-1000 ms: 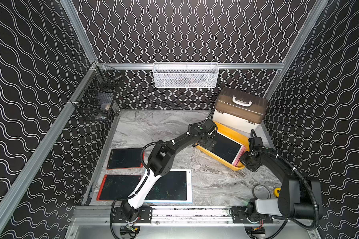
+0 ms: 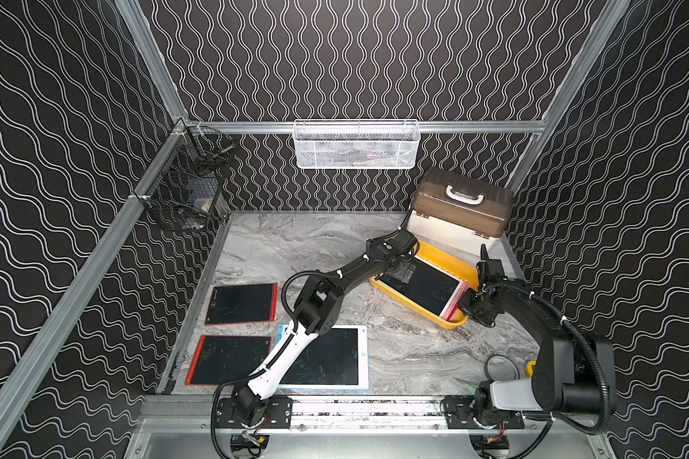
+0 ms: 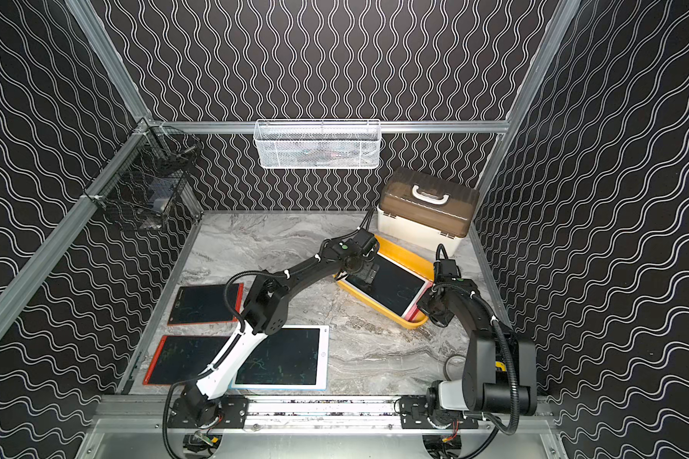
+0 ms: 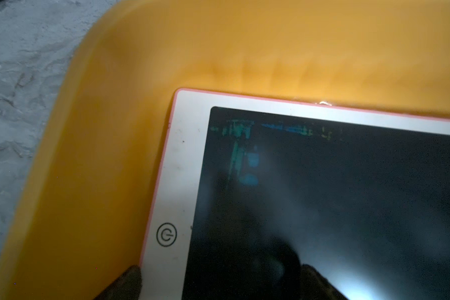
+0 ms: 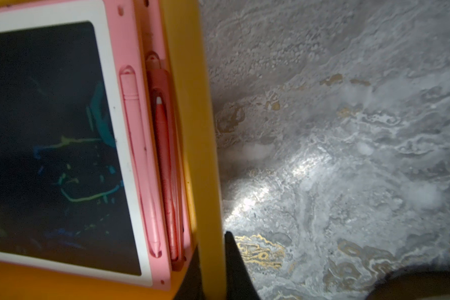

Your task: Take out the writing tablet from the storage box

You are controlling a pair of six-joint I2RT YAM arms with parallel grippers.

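Observation:
The yellow storage box (image 2: 467,269) stands open on the table, slanting in the overhead views. Inside lies a white-faced writing tablet (image 4: 185,127) with pink edges and a dark screen. Beneath its right end, other pink and red tablet edges (image 5: 171,165) show, one bearing a red stylus. My left gripper is open low over the left end of the top tablet; one finger is by its edge, the other above the screen. At the box's right end, my right gripper is shut on the yellow rim, one finger on either side of the wall.
Outside the box, two red-edged tablets (image 2: 242,303) and a white-blue tablet (image 2: 321,358) lie at the front left, partly under my left arm. A brown-lidded case (image 2: 464,200) stands behind the box. Black cable loops (image 2: 501,368) lie at the front right. The back-left table is clear.
The yellow box has shifted very slightly leftward with its tablets. My left arm has moved a little; my right gripper stays at the box's right end, slightly turned.

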